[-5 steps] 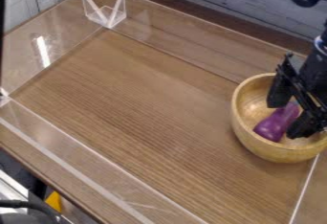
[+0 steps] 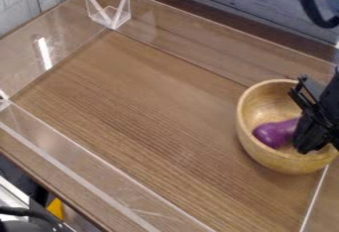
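A wooden bowl [image 2: 255,147] sits at the right of the wooden table, holding a purple object [image 2: 276,132]. My black gripper [image 2: 307,137] reaches down from the right edge into the bowl, over the right part of the purple object and partly hiding it. Whether anything is between its fingers cannot be made out.
The wooden tabletop [image 2: 133,107] is clear through the middle and left. A clear angular container or bracket [image 2: 110,10] stands at the back left. A black cable or arm part runs along the bottom left edge.
The gripper has moved lower into the bowl. The purple object now shows further left and lower in the bowl, partly covered by the gripper.
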